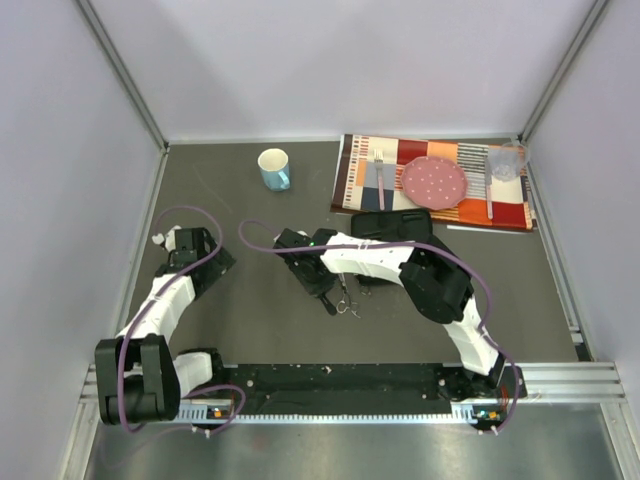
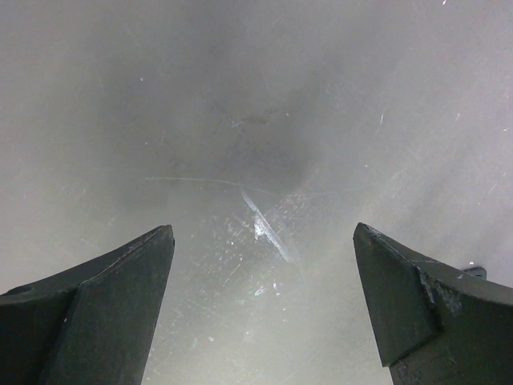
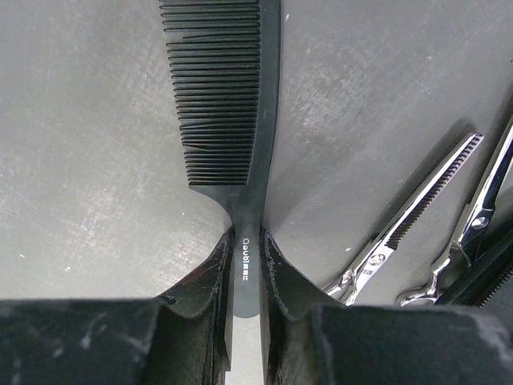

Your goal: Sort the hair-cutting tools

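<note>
In the right wrist view, a black comb point(image 3: 220, 96) lies with its teeth to the left and its handle towards me. My right gripper has one finger close against each side of that handle; whether they press on it I cannot tell. To its right lie silver thinning scissors point(image 3: 417, 210), then another pair of scissors point(image 3: 476, 218) and a black toothed tool point(image 3: 489, 274), cut off by the frame edge. The black case point(image 1: 378, 225) is partly covered by the right arm in the top view. My left gripper stands open over bare table.
A blue mug point(image 1: 275, 170) stands at the back. A patterned placemat point(image 1: 415, 152) holds a fork point(image 1: 380, 182), pink plate point(image 1: 434, 182) with white dots, knife point(image 1: 488, 188) and clear glass point(image 1: 508, 160). The table between the arms is mostly clear.
</note>
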